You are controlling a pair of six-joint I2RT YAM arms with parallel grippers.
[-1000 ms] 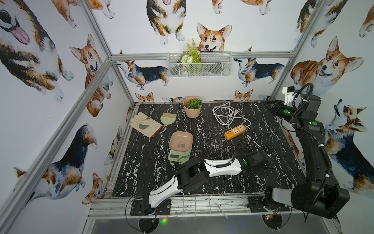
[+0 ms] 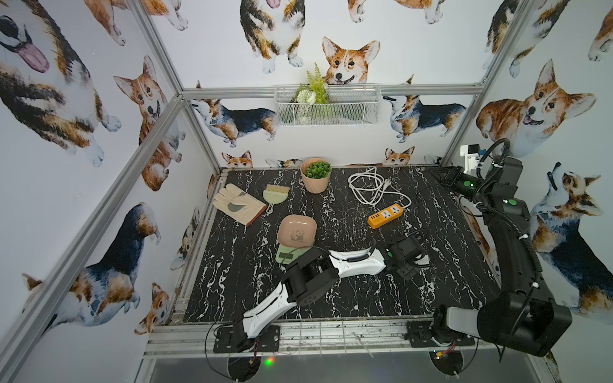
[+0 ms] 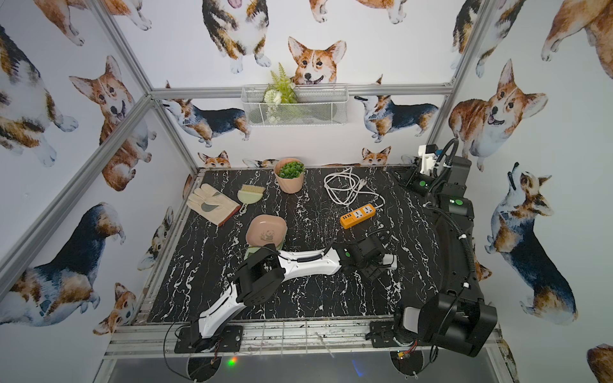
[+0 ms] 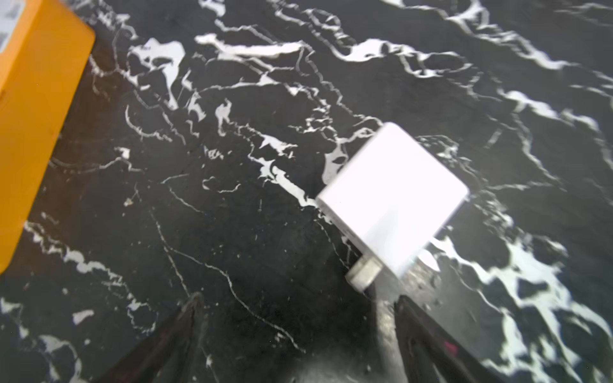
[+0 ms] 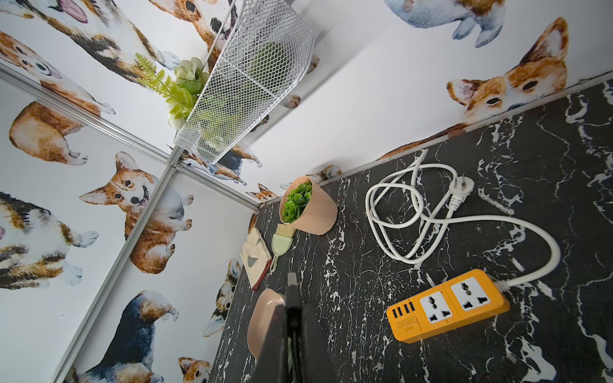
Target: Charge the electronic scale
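In the left wrist view a white block [image 4: 392, 198] with a short metal plug lies on the black marbled table. My left gripper is open, its fingers at the lower edge, with the block ahead and to the right of the gap, not between them. The top left view has the block [image 2: 422, 261] showing beside that gripper. The green scale [image 2: 285, 254], bearing a pinkish dish [image 2: 297, 229], is partly hidden by the left arm. An orange power strip [image 5: 447, 306] with sockets and USB ports sits farther back. Raised at the right, my right gripper is shut, nothing visible between its fingers.
The strip's white cable [image 2: 365, 189] is coiled at the back, its plug loose on the table. A potted plant [image 2: 315, 175], a small brush [image 2: 276, 193] and a glove [image 2: 239, 205] stand or lie back left. Right of the strip the table is clear.
The left gripper has shifted left, bringing the white block into sight beside it. Its arm now covers more of the scale's front. The right arm has barely moved.
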